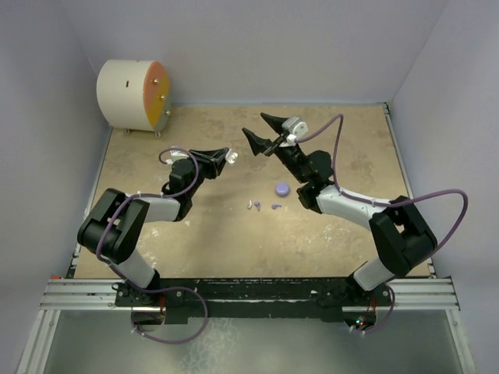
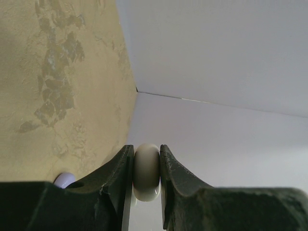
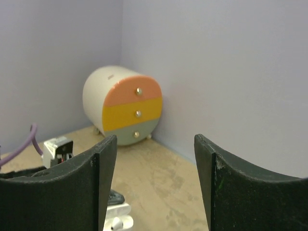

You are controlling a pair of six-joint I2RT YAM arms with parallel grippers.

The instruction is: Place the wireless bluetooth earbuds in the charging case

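Observation:
My left gripper (image 1: 224, 156) is shut on the white charging case (image 1: 232, 157), which shows as a rounded white piece (image 2: 146, 171) between its fingertips in the left wrist view. My right gripper (image 1: 257, 131) stands open, raised to the right of the case, its fingers framing empty space in the right wrist view (image 3: 155, 143). On the table between the arms lie small pieces, probably earbuds: a white one (image 1: 250, 205), a light purple one (image 1: 257, 206) and a third piece (image 1: 277, 206), too small to make out in detail.
A round purple container (image 1: 282, 188) sits right of the small pieces. A large white cylinder with a coloured front (image 1: 132, 93) stands at the back left. The front middle of the tabletop (image 1: 234, 245) is bare.

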